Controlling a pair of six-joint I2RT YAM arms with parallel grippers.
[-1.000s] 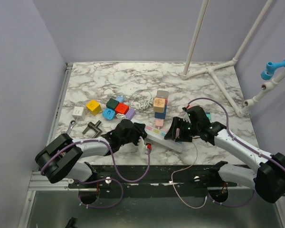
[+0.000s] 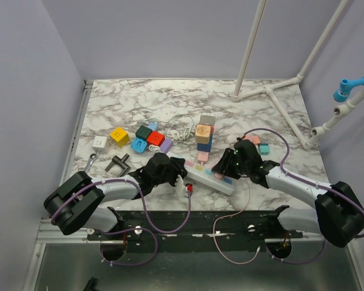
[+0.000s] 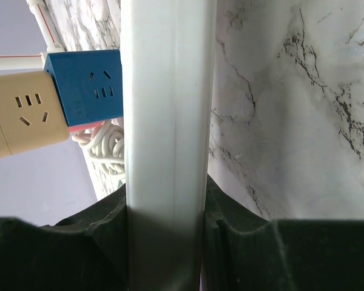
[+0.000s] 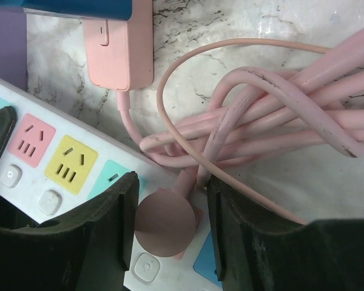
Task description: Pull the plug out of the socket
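Note:
The white power strip (image 2: 209, 182) lies diagonally near the table's front; its coloured sockets show in the right wrist view (image 4: 71, 158). My left gripper (image 2: 179, 167) is shut on the strip, whose white body (image 3: 168, 109) fills the left wrist view's middle. A round pink plug (image 4: 165, 223) sits in a socket toward the strip's right part. My right gripper is part open around this plug, fingertips on either side of it, with pink cable between and beside them. Whether the pads touch the plug cannot be told.
Behind the strip stand stacked beige (image 2: 202, 133) and blue (image 3: 87, 85) socket blocks, with a pink adapter (image 4: 118, 53) and looped pink cables (image 4: 279, 97). Coloured blocks (image 2: 155, 138) lie back left. White pipes (image 2: 285, 115) stand at the right. The back middle is fairly clear.
My right arm has moved left and back over the strip, its gripper coming round the plug. The left arm has stayed about still on the strip.

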